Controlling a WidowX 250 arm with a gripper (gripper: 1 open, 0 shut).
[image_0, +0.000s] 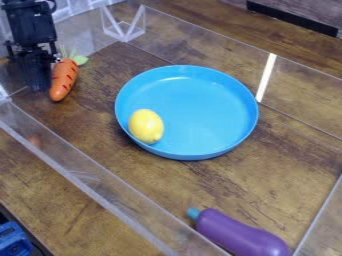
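The black gripper (38, 70) is low at the upper left, just left of an orange carrot (63, 80) with a green top lying on the wooden surface. Its fingertips are dark and hard to make out beside the carrot. A yellow lemon (146, 126) sits in the left part of a blue plate (211, 100) in the middle. A purple eggplant (241, 234) lies at the lower right.
Clear plastic walls (94, 186) border the workspace. A blue object (14, 240) is at the bottom left corner, outside the wall. Bare wood lies below and right of the plate.
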